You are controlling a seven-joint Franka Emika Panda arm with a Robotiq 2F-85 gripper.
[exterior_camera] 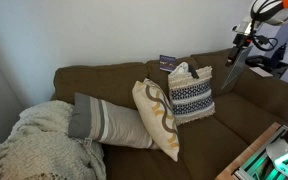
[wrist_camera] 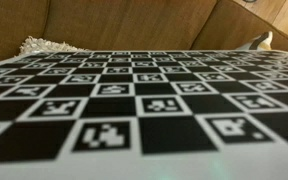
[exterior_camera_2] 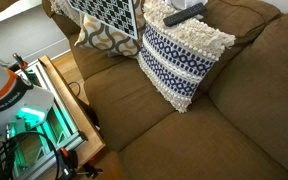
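Note:
A black-and-white checkered marker board [wrist_camera: 149,100] fills the lower part of the wrist view, seen at a low slant. In exterior view 2 the same board [exterior_camera_2: 111,14] hangs at the top left, in front of the sofa cushions. My gripper [exterior_camera: 242,46] is raised at the upper right of exterior view 1, in front of the sofa back. It is small and dark there, and its fingers do not show in the wrist view, so how its fingers stand is unclear. The way the board is held is hidden too.
A brown sofa [exterior_camera: 144,165] carries a striped pillow [exterior_camera: 121,125], a curvy-patterned pillow [exterior_camera: 156,118] and a blue-and-white tasselled pillow [exterior_camera: 192,97]. A cream knit blanket [exterior_camera: 46,145] lies at the left. The wooden table edge [exterior_camera_2: 72,105] borders the arm's base. Seat cushions are bare in front.

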